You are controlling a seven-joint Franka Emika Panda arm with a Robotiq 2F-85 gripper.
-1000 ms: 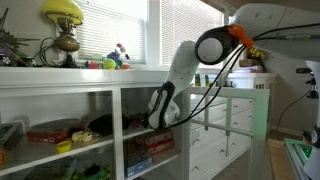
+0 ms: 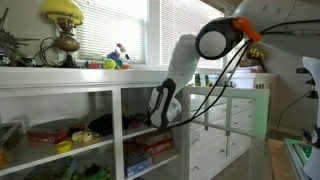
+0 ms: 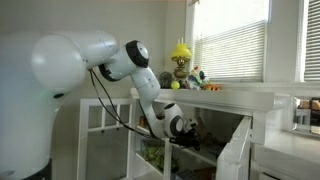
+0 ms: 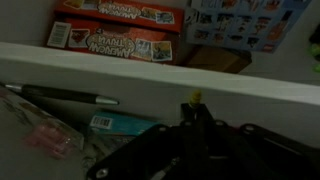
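Note:
In the wrist view my dark gripper reaches over a pale shelf edge, its fingers close together. A small yellow thing (image 4: 195, 97) shows at the fingertips, and the gripper appears shut on it; its shape is too dim to make out. In exterior view 1 the white wrist of the arm (image 2: 166, 107) is at the shelf opening, with the gripper hard to see against the dark interior. Exterior view 2 shows the same wrist (image 3: 174, 122) in front of the shelves.
Red boxes (image 4: 115, 38) lie beyond the pale shelf edge (image 4: 150, 70). On the near side are a dark pen (image 4: 62, 95), a teal packet (image 4: 122, 124) and a clear bag. A vertical divider (image 2: 117, 130) stands left of the arm, and an open white door (image 2: 262, 110) to its right.
The arm's elbow and forearm have shifted slightly up and to the right in exterior view 1. The wrist by the shelf stays almost in place.

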